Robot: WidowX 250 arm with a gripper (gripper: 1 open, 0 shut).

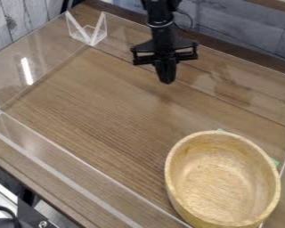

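Observation:
My black gripper (166, 64) hangs over the back middle of the wooden table (92, 125). It is shut, with nothing visible between its fingers.
A large yellow bowl (223, 207) fills the front right, with a small green item partly hidden at its right rim. A clear, V-shaped plastic object (88, 28) stands at the back left. The middle of the table is clear.

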